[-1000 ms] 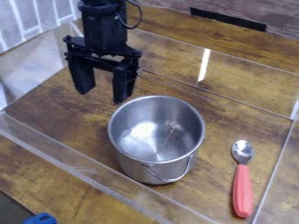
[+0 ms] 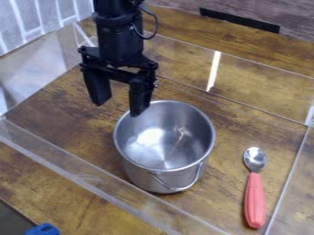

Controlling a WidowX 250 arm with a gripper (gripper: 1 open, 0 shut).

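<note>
My black gripper (image 2: 120, 90) hangs from the upper left, open, its two fingers pointing down just above and behind the left rim of a steel pot (image 2: 164, 147) with a wire handle. Nothing shows between the fingers. A spoon with a pink-red handle (image 2: 255, 197) lies on the wooden surface to the right of the pot, its bowl toward the back.
Clear plastic walls edge the wooden work surface (image 2: 61, 119). The surface left of and behind the pot is clear. A small blue object (image 2: 42, 229) sits at the front left corner, outside the walls.
My gripper has shifted slightly right, toward the pot. The pot and spoon have stayed in place.
</note>
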